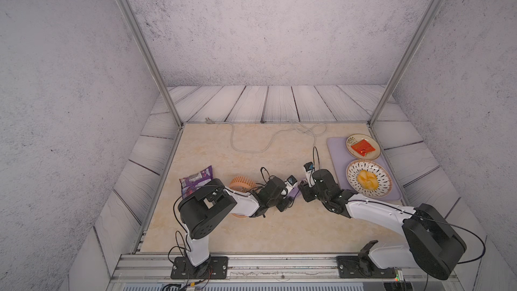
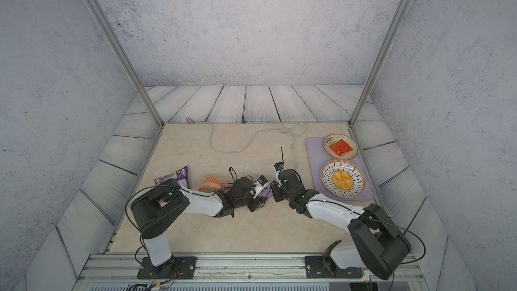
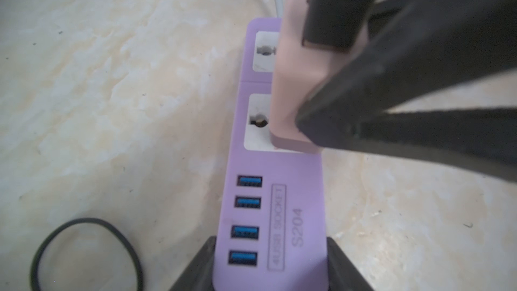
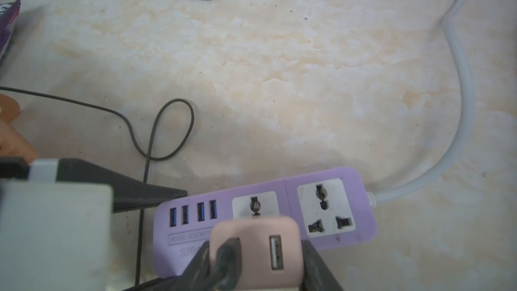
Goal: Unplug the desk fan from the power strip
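A purple power strip (image 3: 280, 215) with sockets and several USB ports lies on the table. My left gripper is shut on its USB end. My right gripper is shut on a pink plug adapter, seen in the left wrist view just above and beside the strip's middle socket, with a dark plug in it; whether it is still seated I cannot tell. A thin black cable (image 4: 152, 129) loops on the table. The orange fan (image 1: 241, 182) is partly hidden behind my left arm.
A lilac mat (image 1: 338, 151) with two plates stands at the right. A purple snack pack lies at the left. A white cord (image 4: 457, 129) runs from the strip toward the back, where the table is mostly clear.
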